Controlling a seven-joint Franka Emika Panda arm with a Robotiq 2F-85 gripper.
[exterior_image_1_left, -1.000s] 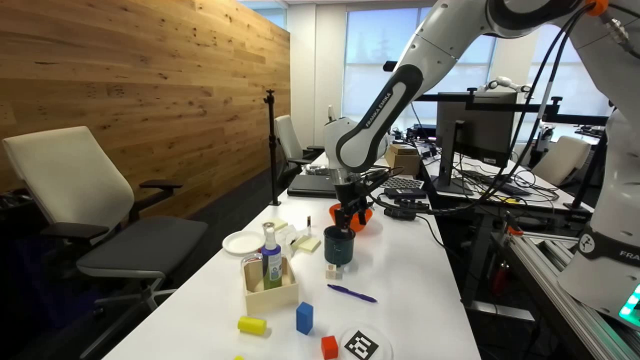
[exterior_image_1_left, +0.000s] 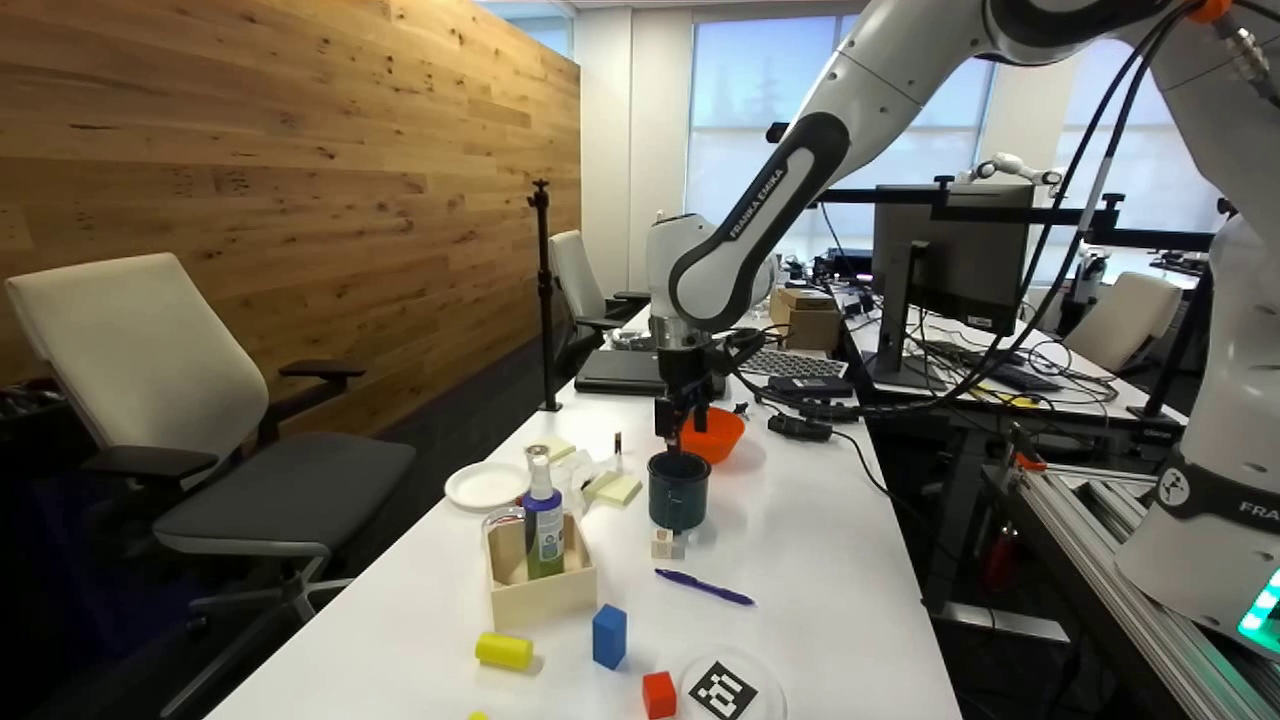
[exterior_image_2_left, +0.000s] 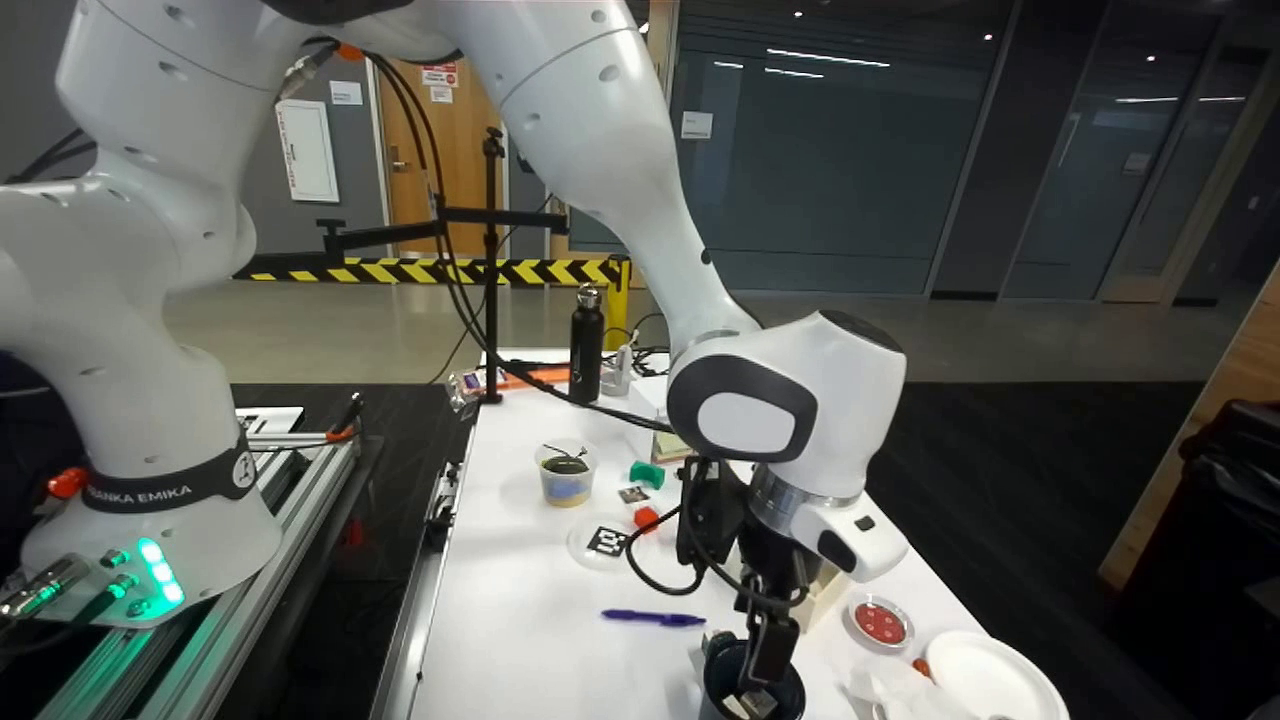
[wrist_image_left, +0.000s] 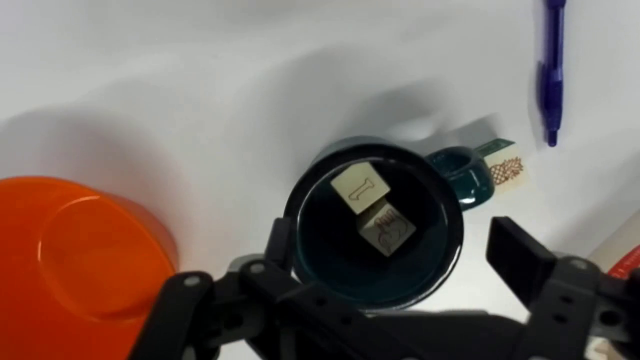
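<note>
A dark green mug (wrist_image_left: 372, 288) stands upright on the white table, its handle toward the pen side. Inside it rest two pale wooden blocks: one bears a printed "1" (wrist_image_left: 361, 187), the other a brown drawing (wrist_image_left: 387, 229). A further pale block (wrist_image_left: 505, 168) with a pineapple picture sits on the table beside the handle. My gripper is open above the mug, its fingers spread to either side of the rim in the wrist view, with nothing held. From exterior view 1 the gripper (exterior_image_1_left: 683, 420) hangs just over the mug (exterior_image_1_left: 678, 494).
An orange bowl (wrist_image_left: 102, 258) stands close beside the mug. A purple pen (exterior_image_1_left: 704, 587), a cream box (exterior_image_1_left: 546, 596) with a spray bottle (exterior_image_1_left: 545, 528), a white plate (exterior_image_1_left: 486, 485) and coloured blocks lie around. Bare table extends right of the pen.
In exterior view 1 my gripper has shifted slightly left and up and stands more upright over the mug. The objects on the table look unmoved.
</note>
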